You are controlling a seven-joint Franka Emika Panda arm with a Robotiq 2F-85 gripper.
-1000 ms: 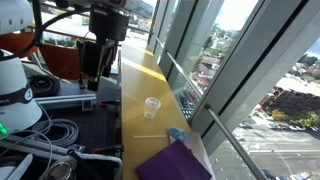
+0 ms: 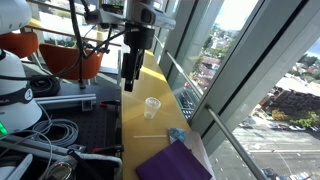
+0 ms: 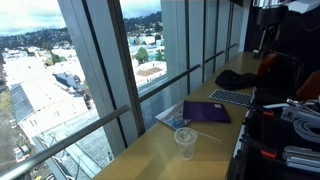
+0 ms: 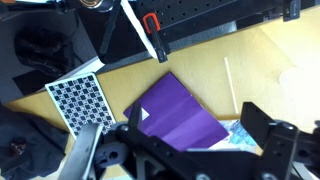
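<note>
My gripper [image 2: 131, 78] hangs in the air above the wooden table, with nothing visible in its grasp. In the wrist view its two fingers are spread wide apart at the bottom, so it is open. A clear plastic cup [image 2: 151, 104] stands upright on the table, also seen as a cup [image 3: 186, 140] in exterior view 2. Nearer the front of exterior view 1 lies a purple folder [image 2: 174, 163]. From the wrist, the folder [image 4: 180, 108] shows below the gripper. A thin stick [image 4: 231, 85] rests between cup and folder.
Crumpled blue-white wrapping [image 4: 240, 134] lies beside the folder near the window. A checkered board [image 4: 82, 103] and dark cloth [image 4: 30, 148] lie past the folder's other side. Windows bound one table side; the robot's dark base and cables [image 2: 60, 130] occupy the other.
In exterior view 1 my gripper has swung rightward, out from over the base side to above the table. The cup, stick and folder have stayed put.
</note>
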